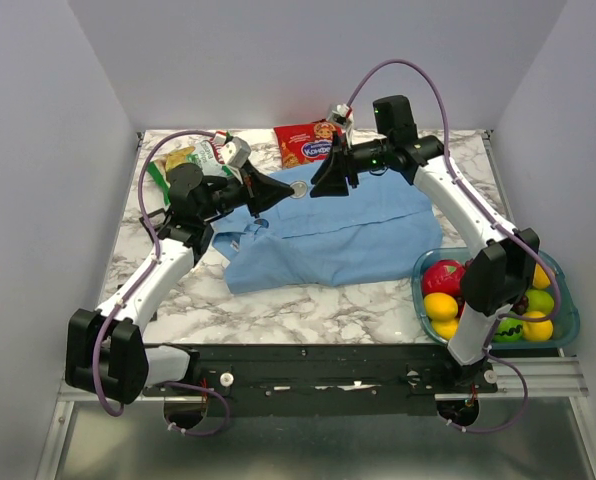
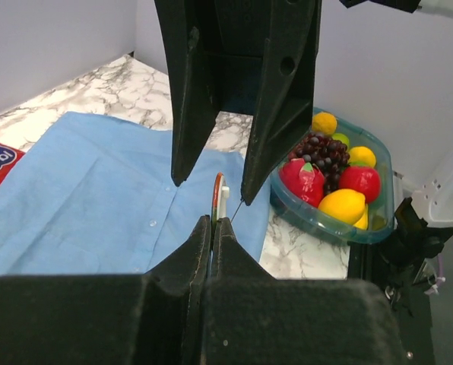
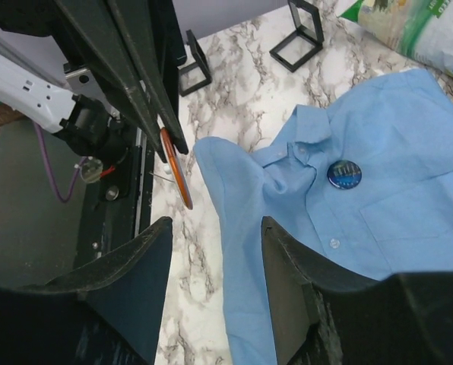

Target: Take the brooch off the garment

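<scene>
The blue garment lies spread on the marble table. A thin round brooch is held clear above it, with my left gripper shut on its edge. Seen edge-on in the left wrist view, the brooch shows an orange rim, a small white part and a thin needle sticking out to the right. My right gripper is open facing it, its fingers apart with nothing gripped. A dark round badge with lettering sits on the garment near the collar in the right wrist view.
A teal basin of fruit stands at the front right. Red and green snack bags lie behind the garment. Small black frames stand at the left table edge. Bare marble lies in front of the garment.
</scene>
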